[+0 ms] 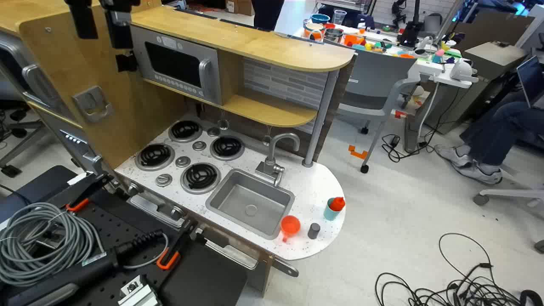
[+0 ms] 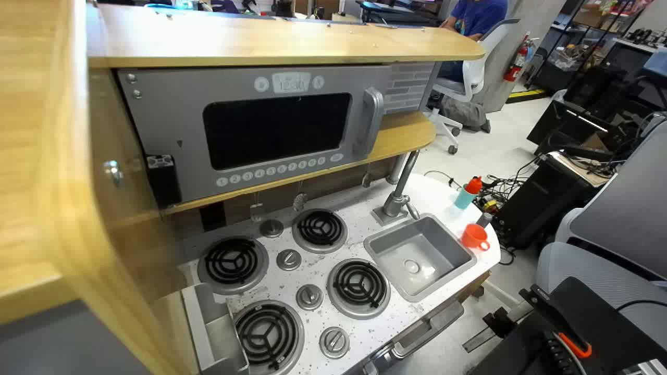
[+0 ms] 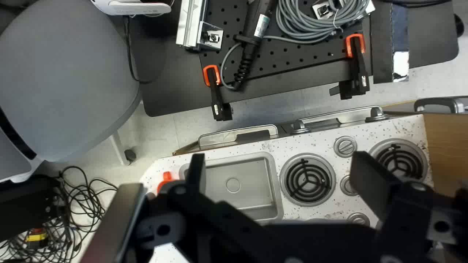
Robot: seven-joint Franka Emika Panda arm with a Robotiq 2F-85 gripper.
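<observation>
Seen from the wrist, my gripper stands wide open above the toy kitchen, its dark fingers [image 3: 196,168] far apart with nothing held between them. Black gripper parts [image 1: 121,33] also show at the upper left of exterior view 1. An orange-red cup [image 1: 290,225] rests on the white counter [image 1: 321,178] beside the grey sink [image 1: 242,199]. Close by is a small dark grey cylinder [image 1: 313,231]. A teal cup [image 1: 331,211] with a red-topped item [image 1: 337,204] in it occupies the rounded end. The sink looks empty.
Several black burners [image 2: 317,226] and grey knobs fill the other side of the counter. A curved faucet [image 1: 275,153] rises behind the sink. Above hangs a shut microwave [image 2: 275,125] under a wooden shelf [image 2: 281,37]. A black table [image 3: 272,87] with cables faces the kitchen.
</observation>
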